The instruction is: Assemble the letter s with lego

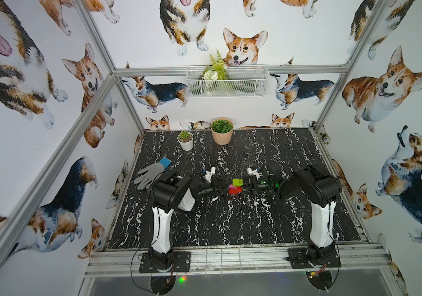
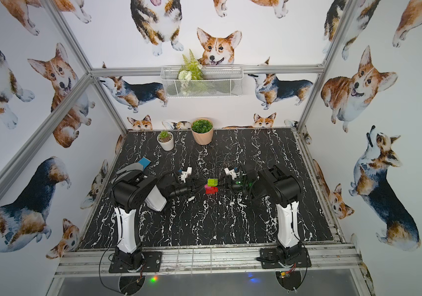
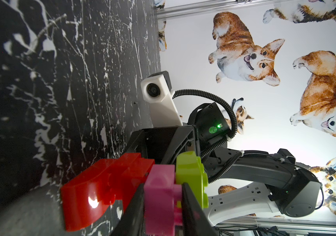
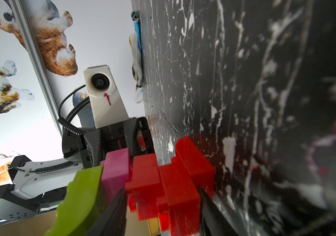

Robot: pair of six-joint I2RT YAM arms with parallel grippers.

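Observation:
A lego assembly of red bricks (image 1: pixel 234 190), a pink brick (image 3: pixel 158 200) and a lime green brick (image 1: pixel 237 182) is between the two grippers at the table's centre. My right gripper is shut on the red bricks. My left gripper is at the pink brick, with its fingers on either side of it; whether they grip it is hard to tell. In the right wrist view the green brick (image 4: pixel 75 200) sits at the end beside the pink one.
A grey-blue glove (image 1: pixel 149 175) lies at the left. A small white pot (image 1: pixel 186 145) and a larger planter (image 1: pixel 221 135) stand at the back. The table (image 1: pixel 280 227) is mostly clear in front and right.

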